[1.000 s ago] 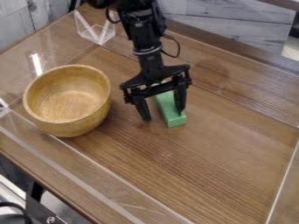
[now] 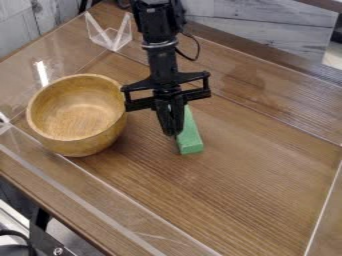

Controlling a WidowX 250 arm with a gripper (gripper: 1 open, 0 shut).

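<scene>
The black gripper [image 2: 168, 115] hangs from the arm at the centre of the camera view, shut, over the left part of a green block [image 2: 190, 142]. The block lies on the wooden table, its upper end partly hidden by the gripper. Whether the fingertips touch it I cannot tell.
A tan oval bowl [image 2: 75, 140] stands on the left of the wooden table, close beside the gripper. The table is clear to the right and in front. Clear plastic items lie at the left edge.
The gripper has shifted slightly left and toward the viewer, uncovering more of the green block, which sits a little lower in view than before.
</scene>
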